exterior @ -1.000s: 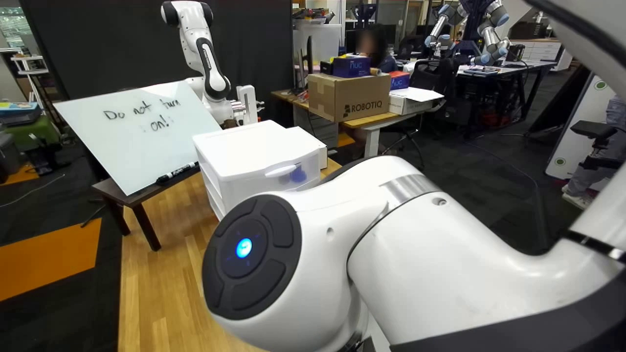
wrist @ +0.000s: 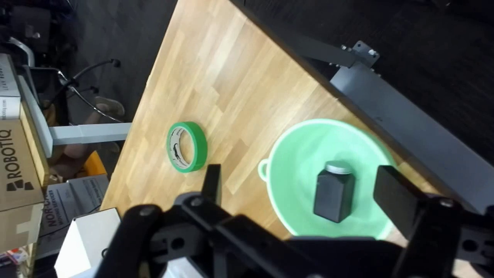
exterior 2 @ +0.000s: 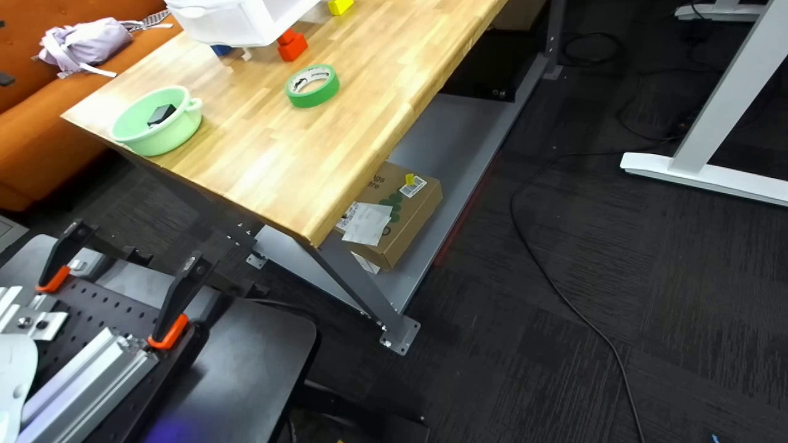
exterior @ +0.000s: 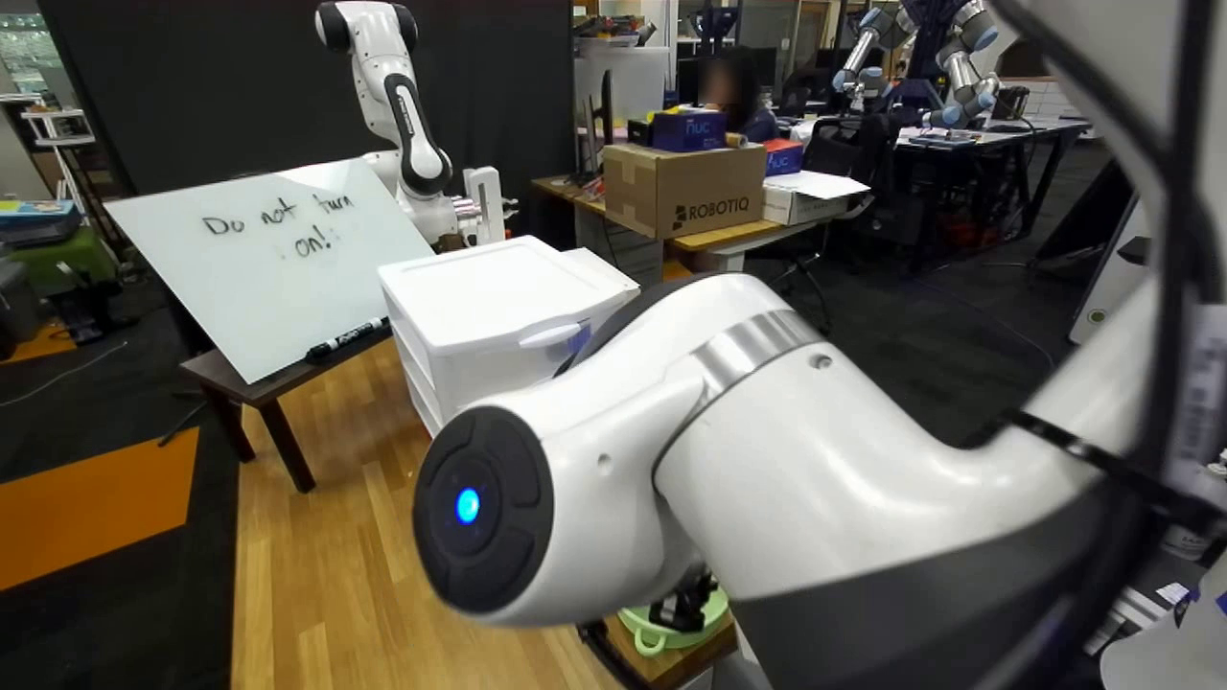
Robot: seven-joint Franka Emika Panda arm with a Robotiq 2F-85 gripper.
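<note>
In the wrist view a light green bowl with a small loop handle stands near the table's edge. Inside it lies a dark bottle with a grey cap. My gripper is open above the table, its two black fingers wide apart with nothing held between them. The right finger overlaps the bowl's side in this view; the left one appears over bare wood. A roll of green tape rests on the table, clear of the bowl. Exterior view 2 shows the same bowl at the table's corner.
White drawers stand on the table, with red blocks and a yellow block near them. A whiteboard leans behind. Bare wood lies between the tape and the table's front edge.
My arm has shifted in exterior view 1, its white housing now smaller and a little lower in part. Part of the green bowl and the black gripper now show beneath it.
</note>
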